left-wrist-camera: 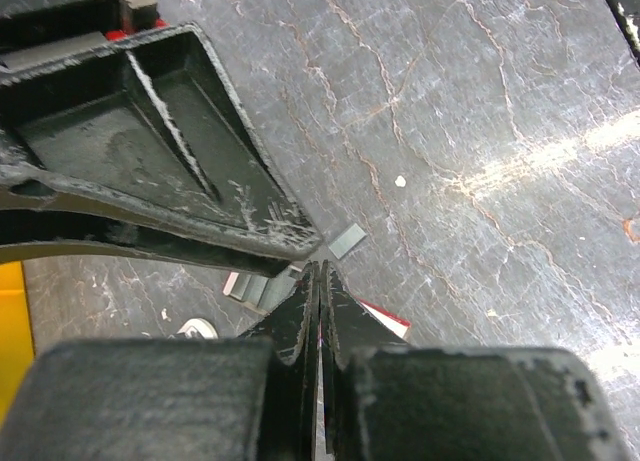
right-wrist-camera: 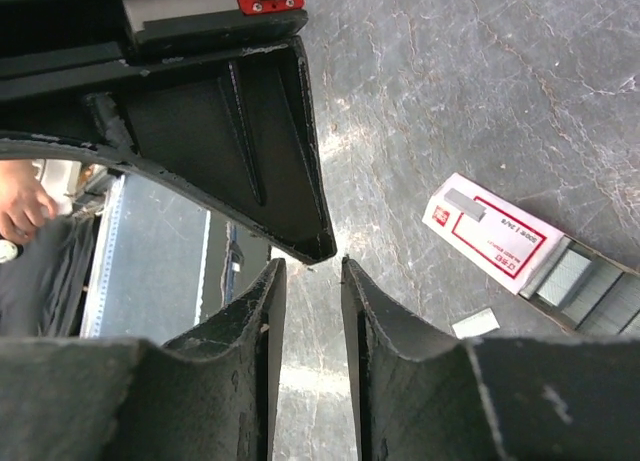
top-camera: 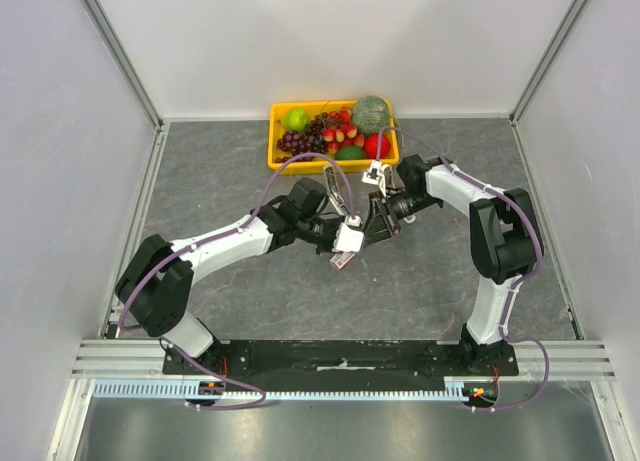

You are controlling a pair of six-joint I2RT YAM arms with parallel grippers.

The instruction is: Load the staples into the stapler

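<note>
The red and white staple box [right-wrist-camera: 495, 229] lies open on the table, its metal-grey strips [right-wrist-camera: 575, 281] showing, and one strip [right-wrist-camera: 465, 205] rests on its lid. A separate strip is outside my left fingers; the right wrist view shows a pale strip [right-wrist-camera: 475, 323] on the table beside the box. My left gripper is shut, nothing between its fingertips. Close by, my right gripper stands open and empty. In the top view a slim stapler-like object [top-camera: 335, 186] is partly hidden behind my left arm.
A yellow basket [top-camera: 272, 136] of fruit stands at the back. Beside my right gripper, another pale object [top-camera: 387, 176] is partly covered by the arm. Grey table is free at front and left. Both grippers are close together over the box.
</note>
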